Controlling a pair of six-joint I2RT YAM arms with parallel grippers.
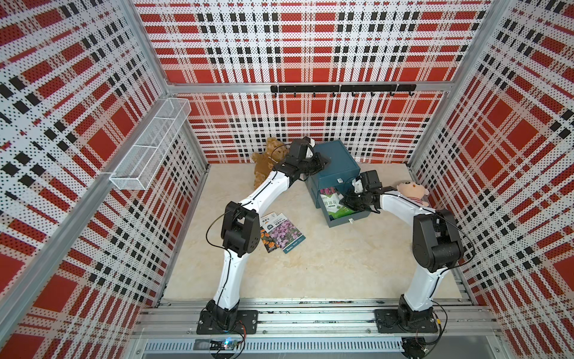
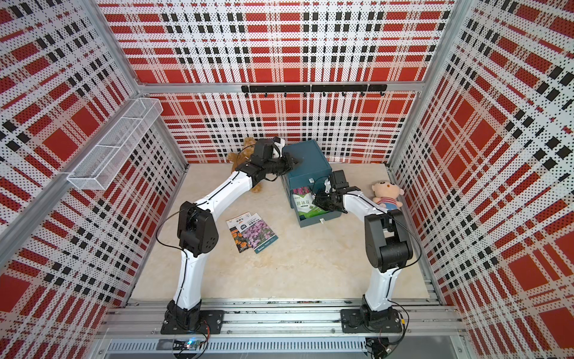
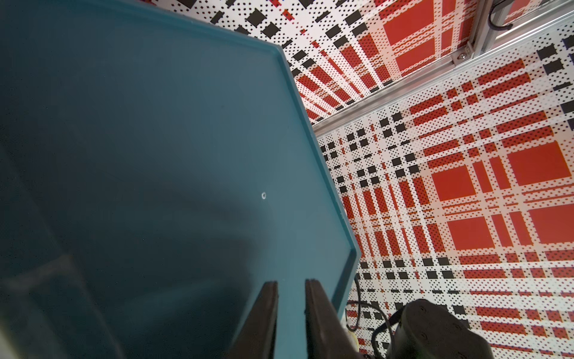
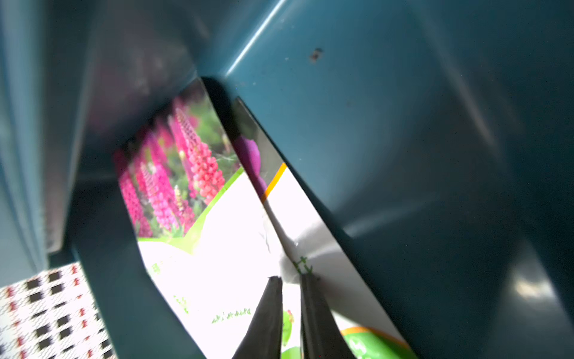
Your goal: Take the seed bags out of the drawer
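A blue-green cabinet (image 1: pixel 334 155) stands at the back with its lower drawer (image 1: pixel 350 221) pulled out. In the drawer lie two overlapping seed bags: a white-and-green one with pink flowers (image 4: pixel 179 173), and one with a purple flower (image 4: pixel 317 233) partly under it. My right gripper is over the bags inside the drawer, its fingers slightly open; whether a bag's edge lies between them is unclear. My left gripper is at the cabinet's top, slightly open with nothing between its fingers. Two more seed bags, orange-flowered (image 2: pixel 240 240) and purple-flowered (image 2: pixel 258 232), lie on the table.
A brown teddy bear (image 1: pixel 268 156) sits behind my left arm. A pink plush toy (image 2: pixel 387 194) is at the right, close to my right arm. A white wire basket (image 1: pixel 149 143) hangs on the left wall. The front middle of the table is clear.
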